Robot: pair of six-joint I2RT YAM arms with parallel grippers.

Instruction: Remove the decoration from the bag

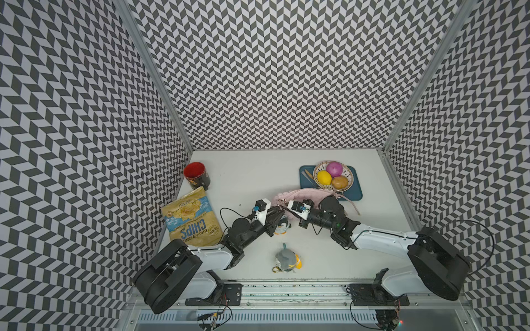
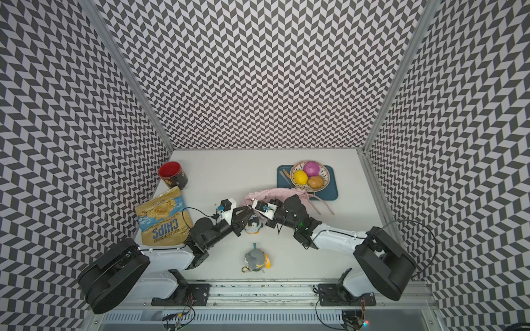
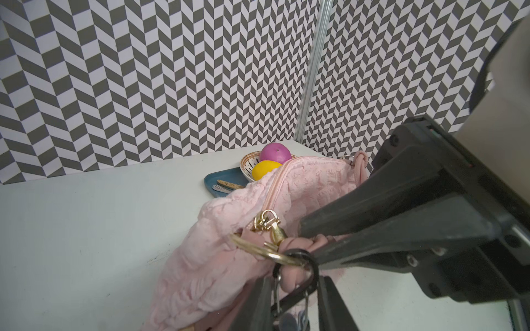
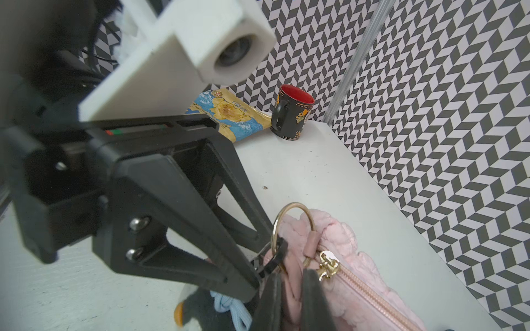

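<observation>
The pink fluffy bag (image 1: 305, 194) lies mid-table, partly behind the grippers. A gold ring (image 4: 294, 207) and a black clasp (image 3: 312, 270) sit at its zip end. A penguin plush (image 1: 282, 225) hangs below the grippers; its black, white and blue body (image 4: 212, 309) shows in the right wrist view. My left gripper is open, its fingers on either side of the black clasp. Opposite it, my right gripper is shut, with a pink strap of the bag between its fingers. Exact contact at the clasp is partly hidden.
Nearer the front edge lies a grey toy (image 1: 287, 259) with a yellow part. At left are a chips bag (image 1: 193, 220) and a black mug (image 1: 197, 175). A blue tray (image 1: 355, 192) with a fruit bowl (image 1: 350, 179) stands behind right.
</observation>
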